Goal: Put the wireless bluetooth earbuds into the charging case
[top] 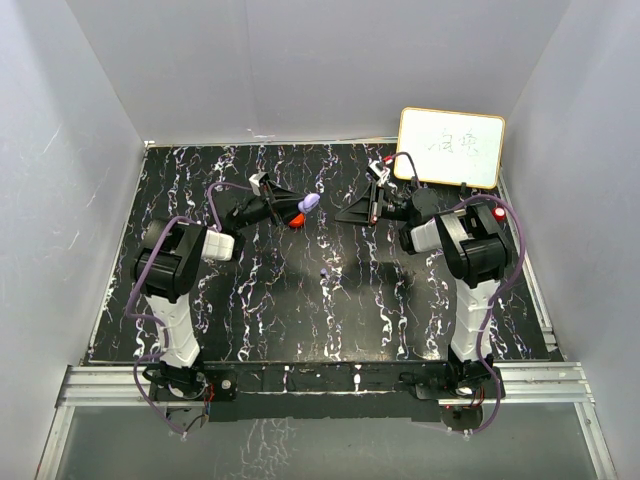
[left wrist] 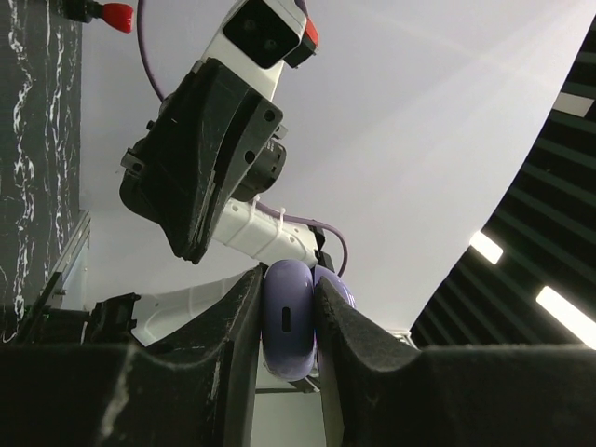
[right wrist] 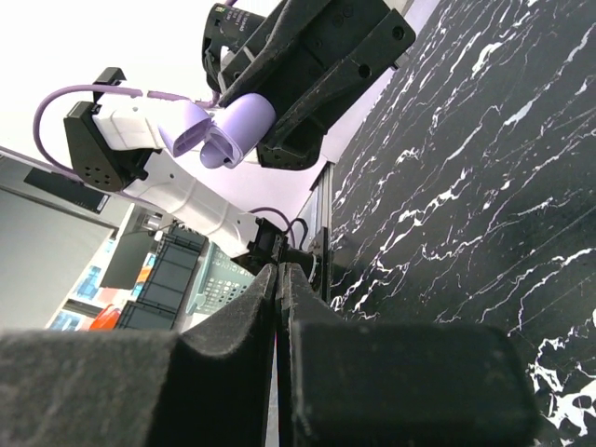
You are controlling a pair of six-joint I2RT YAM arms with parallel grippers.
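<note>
My left gripper (top: 299, 204) is shut on the purple charging case (left wrist: 288, 321), which is held up in the air. In the right wrist view the case (right wrist: 239, 128) appears lid open, its mouth facing down and left. My right gripper is shut, its fingertips together with nothing between them. It stands to the right of the case with a gap between. A small purple earbud (top: 323, 271) shows below the two grippers in the top view, clear of the right fingers; whether it lies on the table or is in the air I cannot tell.
A round red object (top: 296, 221) sits on the black marbled table (top: 285, 320) just under the left gripper. A whiteboard (top: 450, 148) leans at the back right, with another red object (top: 498, 214) near the right edge. The front middle is clear.
</note>
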